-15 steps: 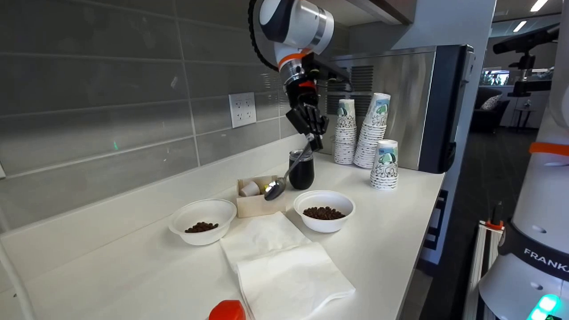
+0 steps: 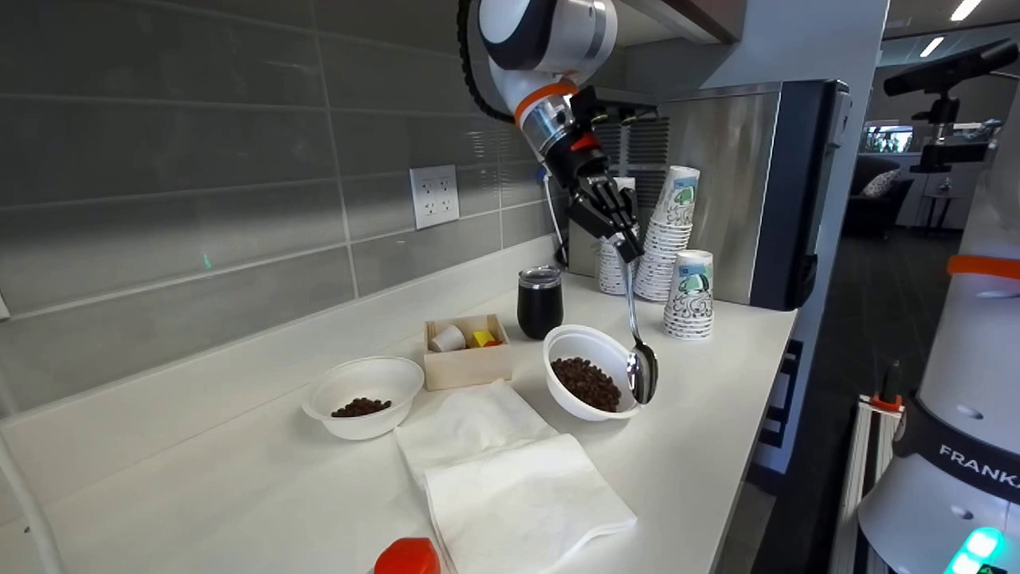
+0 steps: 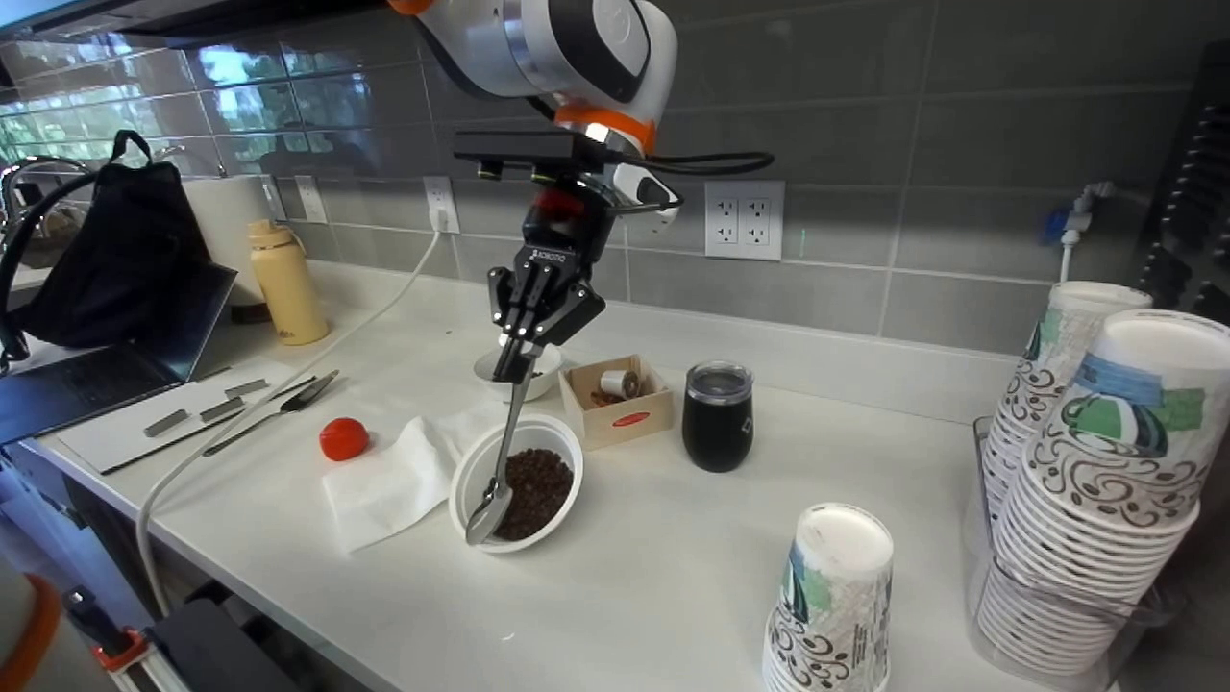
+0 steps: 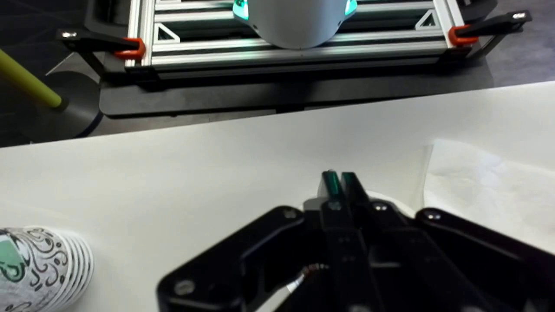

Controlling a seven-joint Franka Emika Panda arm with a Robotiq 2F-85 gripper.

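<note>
My gripper [image 2: 626, 250] is shut on the handle of a metal spoon [image 2: 642, 373], which hangs bowl-end down. In exterior view 2 the spoon [image 3: 490, 507] crosses the front-left rim of a white bowl [image 3: 567, 444] of dark brown round pieces [image 3: 539, 490]. That bowl [image 2: 578, 336] stands tilted, its right side low in exterior view 1, and the spoon's head appears against that rim. A second white bowl [image 2: 320, 402] at the left sits level with fewer brown pieces [image 2: 361, 406]. In the wrist view the gripper's fingertips [image 4: 333, 179] are together; the spoon is mostly hidden.
White napkins [image 2: 526, 497] lie in front of the bowls. Behind stand a wooden box [image 2: 468, 367] and a black tumbler [image 2: 540, 304]. Stacked paper cups [image 2: 688, 296] stand at the right. The counter's front edge runs close by the tilted bowl.
My gripper has moved right with the spoon, from over the wooden box to the right-hand bowl. That bowl was level and is now tilted, its right side down.
</note>
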